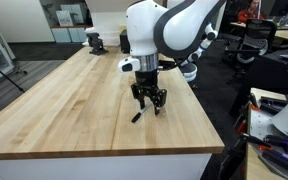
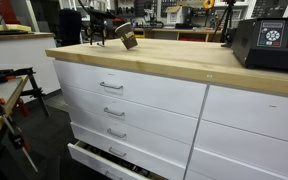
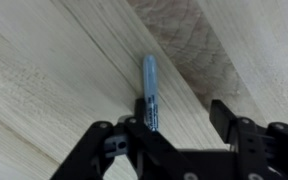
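A slim pen-like object [image 1: 137, 117] lies on the wooden table [image 1: 74, 105], partly covered by the gripper in exterior view 1. In the wrist view the same pen-like object [image 3: 150, 80] shows a blue-grey barrel with some lettering, and its lower end passes behind the left finger [image 3: 137, 118]. My gripper hangs low over it, fingers apart, with the right finger well clear of the pen. From these frames I cannot tell whether the left finger touches it. Exterior view 2 shows the gripper [image 2: 96, 36] small at the far left.
In exterior view 2 a tilted brown cup-like object [image 2: 125, 36] is on the tabletop, and a black box-shaped device [image 2: 269, 45] stands at right. A small black item [image 1: 96, 42] sits at the table's far end. The table's left half is clear.
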